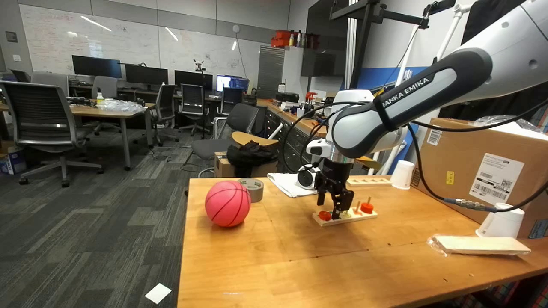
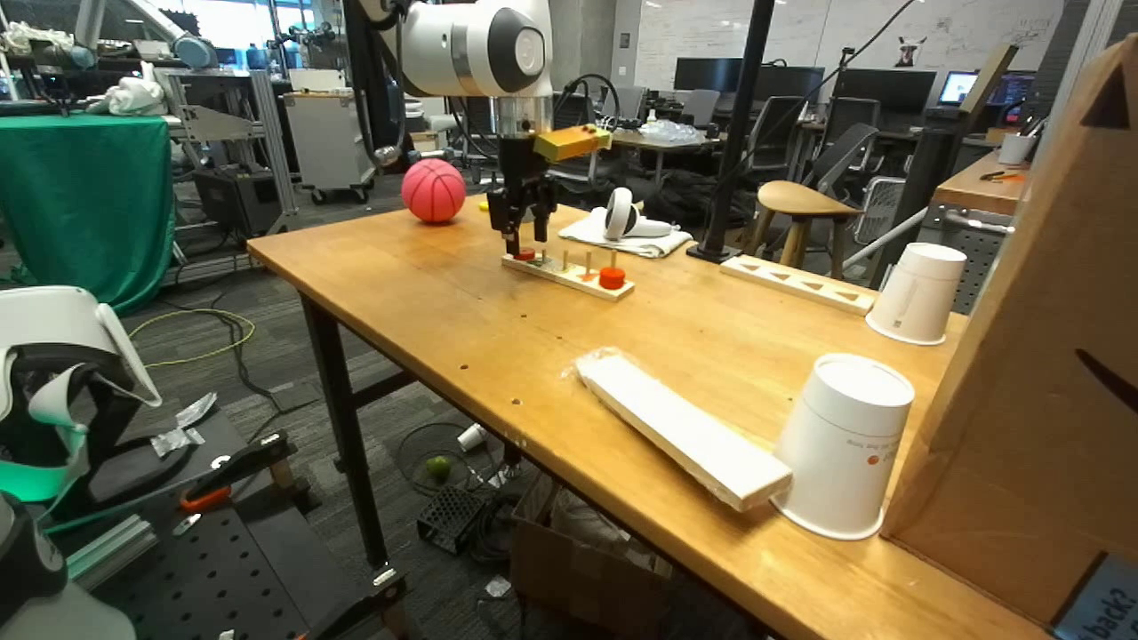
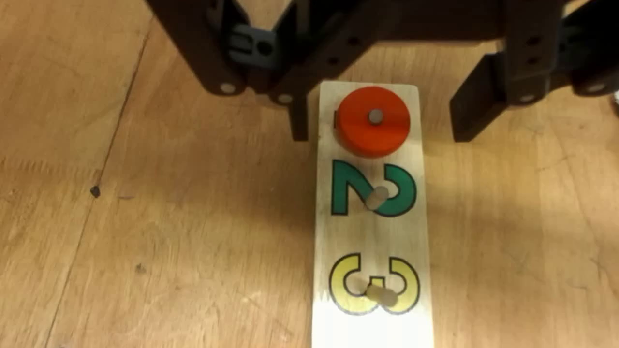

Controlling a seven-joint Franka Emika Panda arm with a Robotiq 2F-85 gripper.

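A narrow wooden board with pegs (image 3: 371,243) lies on the table, printed with a green 2 and a yellow 3 in the wrist view. On the peg at one end sits a red disc (image 3: 362,136), which appears flat against the board. My gripper is open above that end, one finger (image 3: 299,119) off each long side of the board, nothing held between them. Bare pegs rise from the 2 and the 3. At the opposite end, in exterior view 2, more red pieces (image 2: 611,278) are threaded on a peg.
A pink ball (image 1: 228,203) and a tape roll (image 1: 252,189) stand to the left in exterior view 1. Behind the board lies a white cloth (image 2: 672,244) with a white headset-like object. Paper cups (image 2: 848,443), a wrapped wooden piece (image 2: 677,427) and a large box (image 1: 478,164) occupy the right.
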